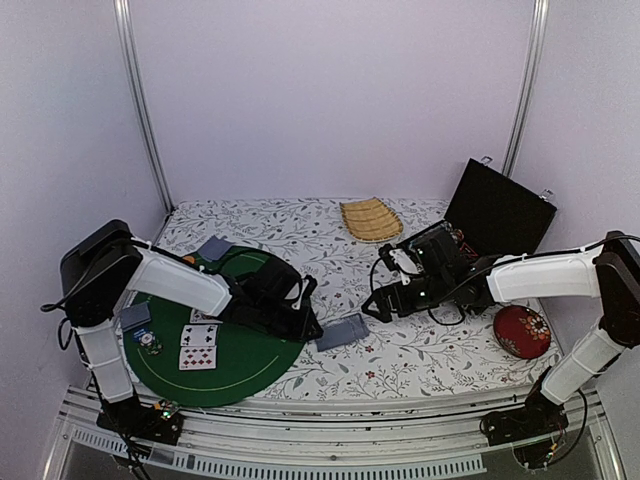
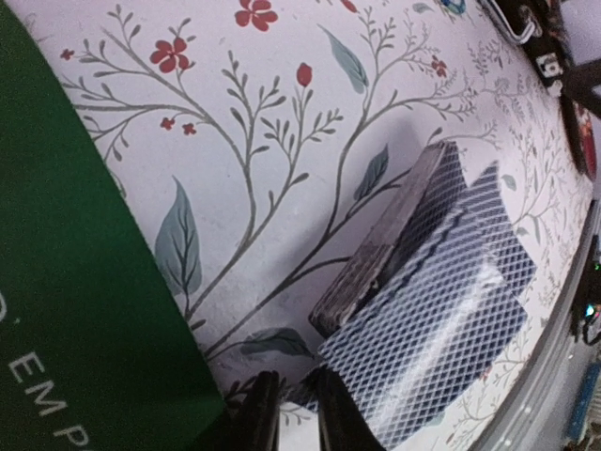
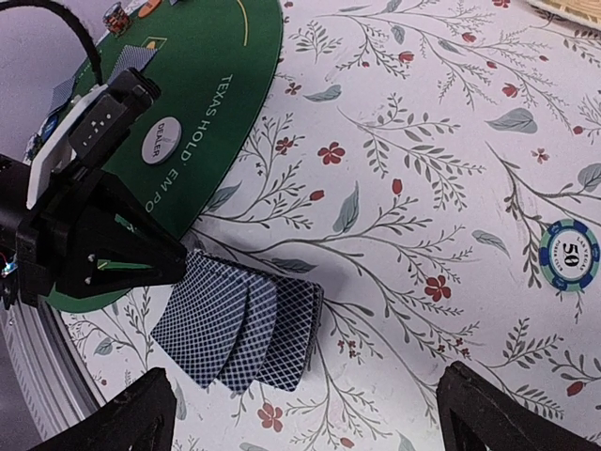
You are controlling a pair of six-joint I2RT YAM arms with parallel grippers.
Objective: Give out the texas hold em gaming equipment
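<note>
Blue-backed playing cards (image 1: 343, 332) lie fanned on the flowered cloth, just right of the round green poker mat (image 1: 235, 378). Beside them in the left wrist view is a thicker deck edge (image 2: 383, 240). My left gripper (image 1: 314, 329) is low at the fan's left side, its fingertips (image 3: 178, 271) meeting a card corner. A narrow gap shows between those fingers in the left wrist view, but whether they grip the card is unclear. On the other side of the fan, my right gripper stands wide open, empty. Face-up cards (image 1: 198, 358) lie on the mat.
Blue-backed cards (image 1: 214, 248) and poker chips (image 1: 149, 343) sit around the mat's left side. An open black case (image 1: 500, 208) stands at back right, a wooden tray (image 1: 371, 219) at back centre. A red round dish (image 1: 522, 331) occupies the right. A 50 chip (image 3: 569, 255) lies on the cloth.
</note>
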